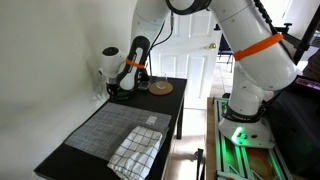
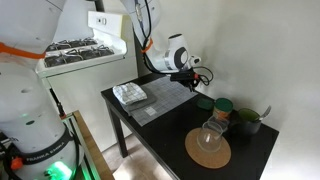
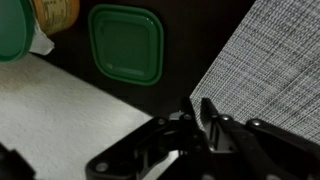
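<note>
In the wrist view my gripper comes in from the bottom, its fingertips a narrow gap apart with nothing seen between them. Ahead of it, on the dark tabletop, lies a green square lid (image 3: 126, 44) with rounded corners, clear of the fingers. To the right of the fingers is a grey woven mat (image 3: 265, 75). Exterior view 2 has the arm's end (image 2: 178, 58) over the table near the wall, beyond the green lid (image 2: 205, 102). The fingertips are too small to make out in the exterior views.
A green-topped jar (image 2: 223, 106), a dark pot (image 2: 245, 121) and a clear glass (image 2: 212, 132) by a round brown mat (image 2: 205, 153) crowd one end. A folded white cloth (image 1: 136, 152) lies at the other. The wall borders the table's back edge.
</note>
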